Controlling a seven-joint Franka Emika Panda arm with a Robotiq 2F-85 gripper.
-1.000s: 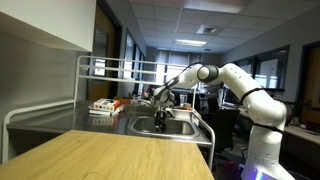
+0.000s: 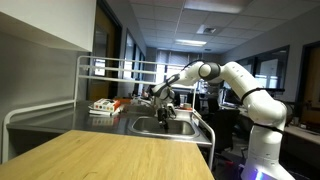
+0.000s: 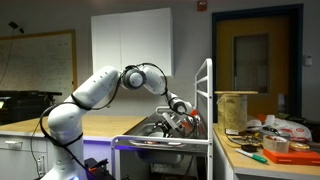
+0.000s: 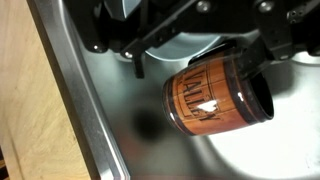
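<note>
A brown wood-look mug with black bands and dark lettering lies on its side in the metal sink. Its open mouth faces right in the wrist view. My gripper is above the mug and open, its dark fingers apart on either side of the mug's upper edge. Whether either finger touches the mug or its black handle is hard to tell. In exterior view 1 the gripper reaches down into the sink; the mug cannot be made out there.
A pale blue-grey bowl sits beside the mug, partly hidden by the gripper. A wooden counter borders the sink's rim. White rails rise behind it. The broad wooden counter is clear.
My gripper appears to have shifted slightly to the right in exterior view 1, staying low over the sink. Nothing else has visibly moved.
</note>
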